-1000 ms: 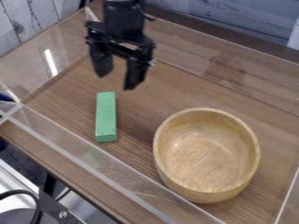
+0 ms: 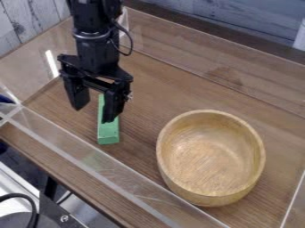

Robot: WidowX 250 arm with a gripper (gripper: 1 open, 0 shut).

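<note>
My gripper [image 2: 93,93] hangs open over the upper end of a green block [image 2: 107,132], its black fingers spread on either side and partly hiding that end. The block lies lengthwise on the wooden surface. A large empty wooden bowl [image 2: 210,158] stands to the right of it.
The wooden surface [image 2: 215,71] is clear behind the bowl and to the right of my arm. A clear rail or edge runs along the lower left, with a dark cable at the bottom left corner. Pale boards form walls at the back.
My gripper has moved toward the front and left, down the view, from behind the green block to over it. The block and bowl appear unmoved.
</note>
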